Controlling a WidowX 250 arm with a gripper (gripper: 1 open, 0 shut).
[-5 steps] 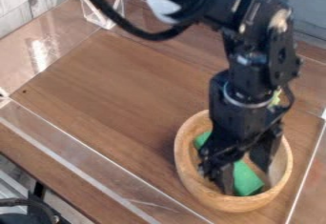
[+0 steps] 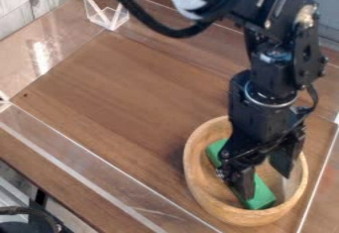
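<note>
My black gripper [image 2: 261, 168] reaches down from the top right into a round, light wooden bowl [image 2: 204, 184] at the lower right. A green object [image 2: 260, 194] lies in the bowl, partly hidden by the gripper. The gripper stands open, its fingers inside the bowl around or beside the green object; contact cannot be told.
The wooden table [image 2: 119, 98] is clear to the left and middle, with clear strips along its edge. A clear plastic holder [image 2: 106, 12] stands at the back left.
The upper part of my arm has shifted to the right, and the gripper has moved slightly within the bowl. The bowl has stayed in about the same place.
</note>
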